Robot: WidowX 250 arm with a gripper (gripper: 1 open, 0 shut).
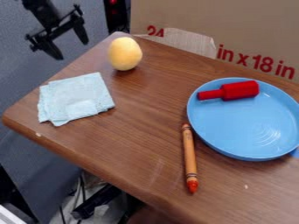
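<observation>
My black gripper (62, 35) is at the top left, over the floor beyond the table's edge, its fingers spread open with nothing visible between them. A yellow round object (125, 53) sits at the back of the wooden table (128, 140). A folded light-blue cloth (73, 98) lies at the left. A blue plate (244, 131) on the right holds a red object (237, 90) with a narrow handle. An orange crayon (190, 162) lies just left of the plate.
A cardboard box (222, 31) stands along the back. The middle of the table is clear. Cables and metal parts show below the left edge.
</observation>
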